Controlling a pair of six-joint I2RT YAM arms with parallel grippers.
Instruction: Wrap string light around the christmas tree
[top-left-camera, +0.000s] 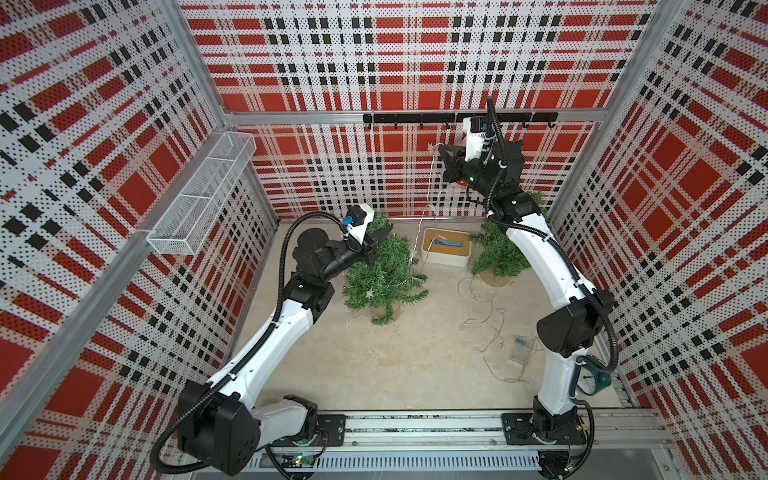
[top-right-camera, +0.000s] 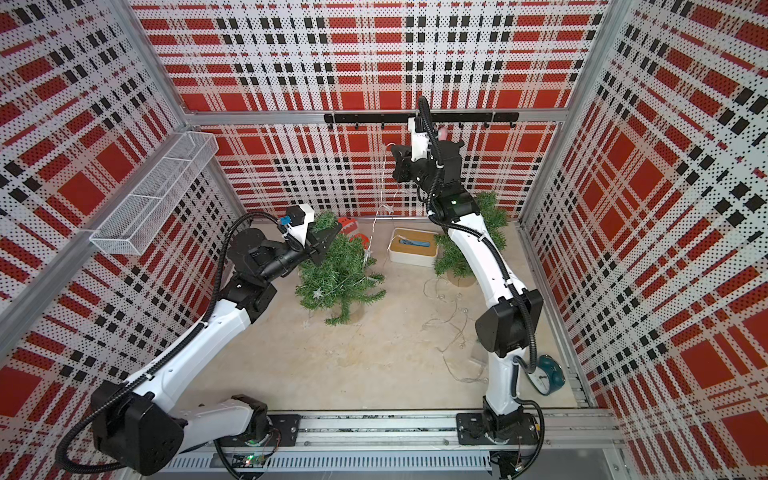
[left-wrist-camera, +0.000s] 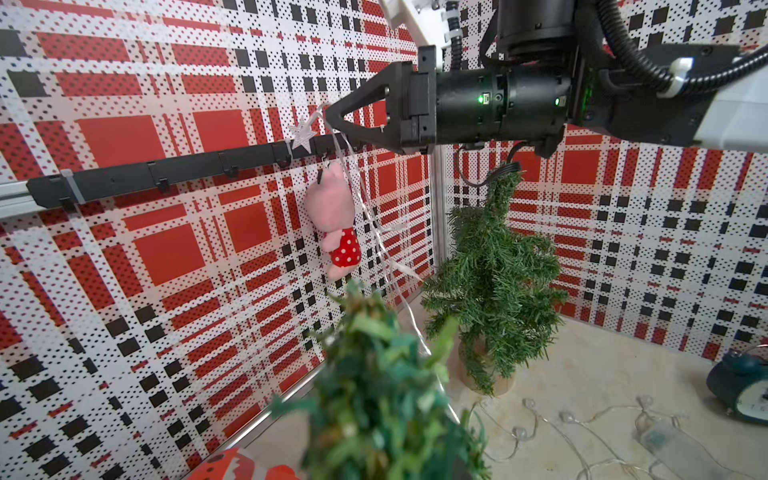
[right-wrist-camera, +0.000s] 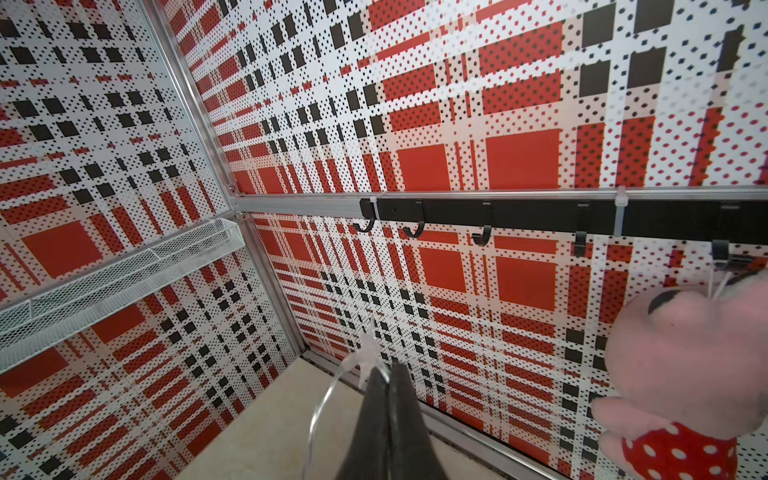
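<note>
My left gripper (top-left-camera: 376, 240) is shut on the near Christmas tree (top-left-camera: 384, 284) at its top, which shows blurred in the left wrist view, fingers hidden. My right gripper is raised near the back wall, shut on the string light (right-wrist-camera: 328, 400), whose star (right-wrist-camera: 369, 352) pokes out at its fingertips. The string runs down from there to the near tree and lies partly across its branches. More string lies loose on the table (top-left-camera: 416, 360), right of that tree, by a clear battery box (top-left-camera: 521, 349).
A second tree (left-wrist-camera: 496, 296) stands back right, beside a tray (top-right-camera: 413, 260). A plush pig (left-wrist-camera: 336, 216) hangs from the hook rail (right-wrist-camera: 520, 216) near my right gripper. A red object (top-right-camera: 352, 225) sits behind the near tree; a clock (top-right-camera: 548, 376) is at right. A wire basket (top-left-camera: 200, 192) is mounted left.
</note>
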